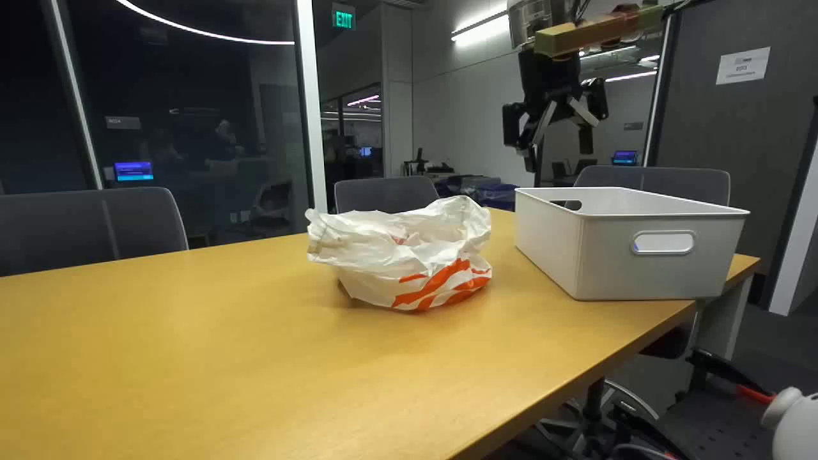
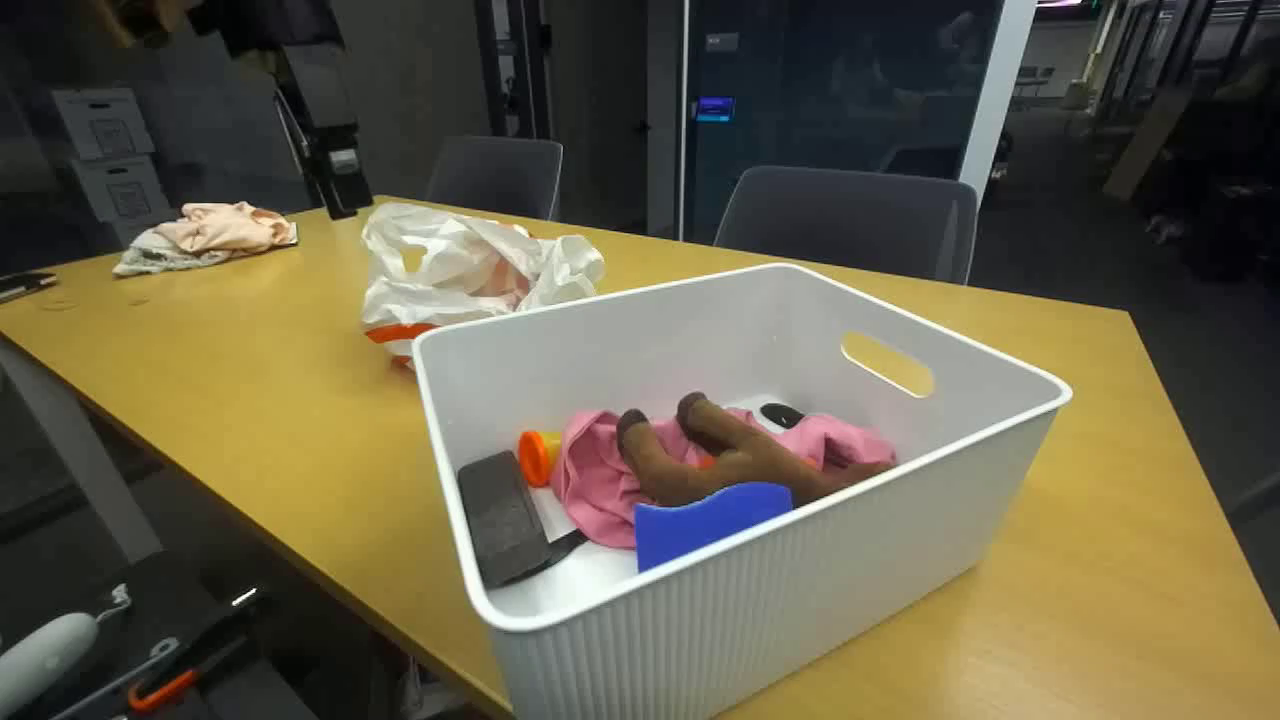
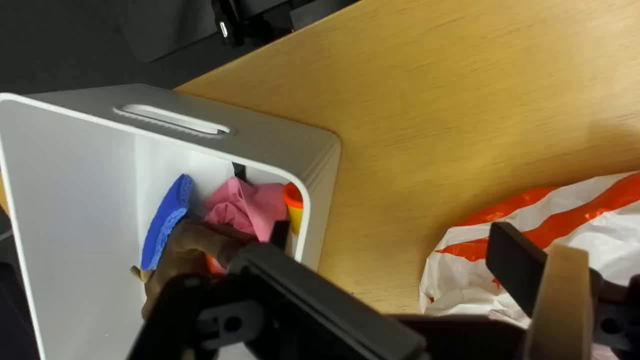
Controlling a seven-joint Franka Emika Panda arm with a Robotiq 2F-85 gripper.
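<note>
My gripper [image 1: 558,147] hangs open in the air, above and behind the white bin [image 1: 652,275] in exterior view 1. Nothing sits between its widely spaced fingers. The wrist view looks down past them onto the bin on the left and a crumpled white plastic bag [image 3: 465,276] with orange stripes on the right. Inside the bin lie a brown soft toy [image 2: 750,458], a pink cloth [image 2: 596,480], a blue sponge-like piece [image 2: 708,522], a yellow-and-orange tub [image 2: 536,457] and a dark grey block [image 2: 501,518]. Something pinkish shows within the bag's opening [image 2: 501,278].
A peach and patterned cloth [image 2: 210,234] lies at the table's far end in exterior view 2. The bin stands close to the table edge [image 1: 613,360]. Broad bare tabletop [image 1: 176,345] lies left of the bag. Chairs [image 1: 383,194] line the far side.
</note>
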